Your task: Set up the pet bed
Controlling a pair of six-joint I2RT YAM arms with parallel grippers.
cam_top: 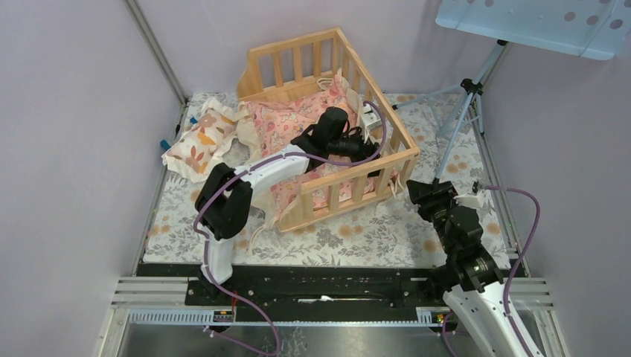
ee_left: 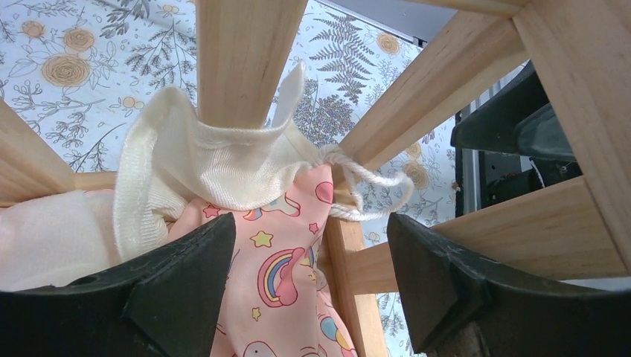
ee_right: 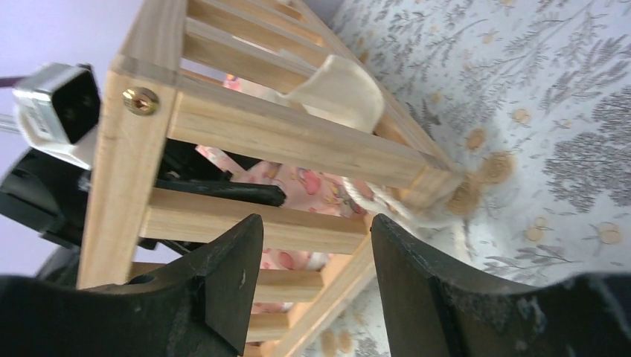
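A wooden pet bed (cam_top: pixel 297 216) with slatted sides holds a pink patterned mattress (cam_top: pixel 286 123) with cream edging. Inside the near right corner, my left gripper stands open above the pink cloth. White tie cords (ee_left: pixel 376 178) loop around the corner post and hang past it. Beyond the slats, outside that corner, my right gripper is open too, its fingertips apart with the rails and cord in view past them. In the right wrist view, part of the left gripper's dark finger (ee_right: pixel 223 192) shows between the rails. No cord is visibly held.
A small leaf-patterned cushion (cam_top: pixel 199 141) lies left of the bed. A light-blue stand (cam_top: pixel 470 88) rises at the back right, close to the right arm. The patterned mat (cam_top: pixel 335 245) is clear in front of the bed.
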